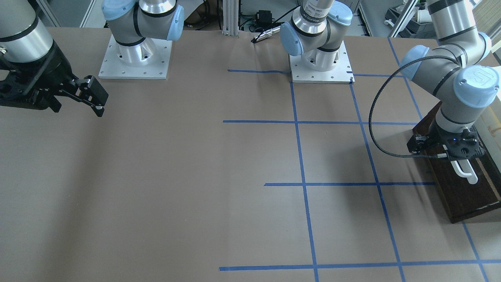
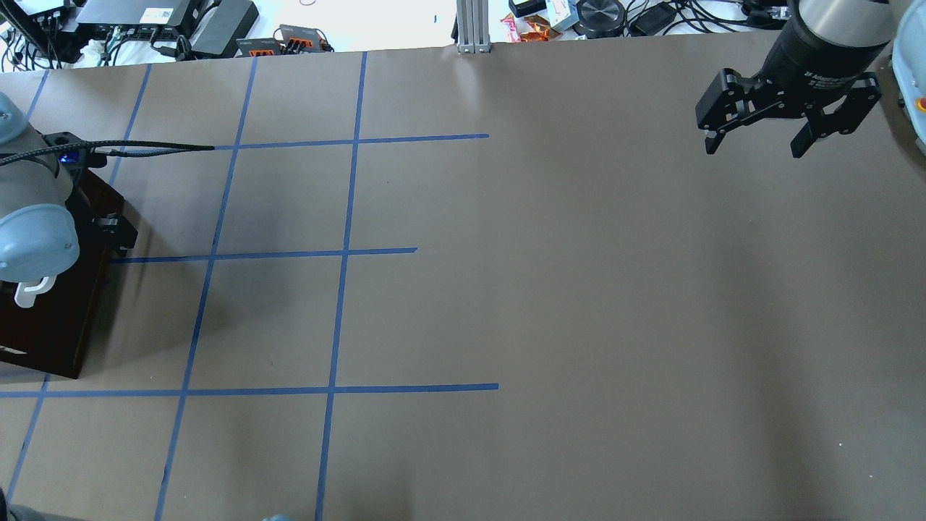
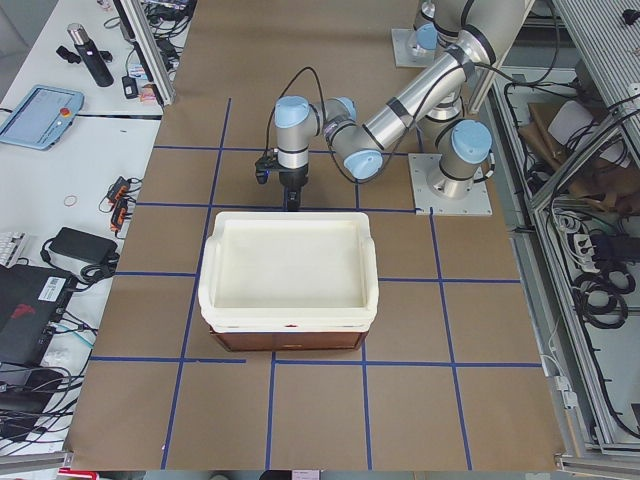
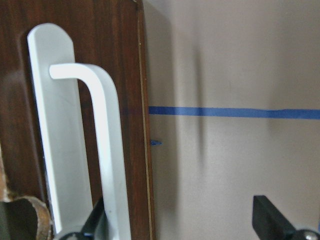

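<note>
A dark wooden box (image 1: pixel 460 202) stands at the right in the front view, with a white handle (image 1: pixel 469 176) on its face; the top view shows the handle (image 2: pixel 30 295) at the left. My gripper (image 1: pixel 446 145) is over the handle. In the left wrist view the handle (image 4: pixel 115 170) fills the left side. My gripper stands open, its left finger at the lower part of the handle bar and its right finger over the bare table beside the box. Whether that finger touches the bar cannot be told.
A white tray (image 3: pixel 288 270) sits on the box in the left view. Another black gripper (image 2: pixel 786 108) hangs at the other side of the table. The taped table (image 2: pixel 564 304) between is clear.
</note>
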